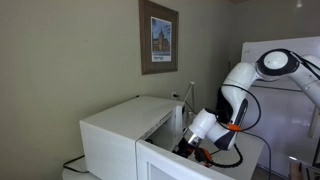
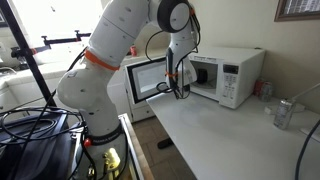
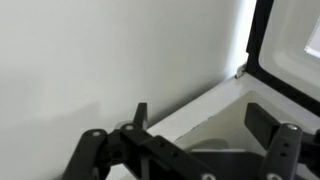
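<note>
A white microwave [image 2: 238, 78] stands on the table with its door [image 2: 147, 78] swung open. In exterior view 2 my gripper [image 2: 181, 92] is in front of the opening, close to the door's inner side. The door partly covers it in exterior view 1. The wrist view shows the gripper open, its two dark fingers wide apart. Between and beyond them lies a pale grey surface [image 3: 222, 128] that I cannot identify; no held object shows. A dark-edged white panel [image 3: 290, 50] fills the upper right corner there. Something dark [image 2: 202, 76] shows inside the microwave.
The white table [image 2: 205, 140] is largely bare in front of the microwave. A metallic cylinder [image 2: 283, 115] stands to the microwave's right, near the wall, with cables close by. A framed picture [image 1: 159, 38] hangs above.
</note>
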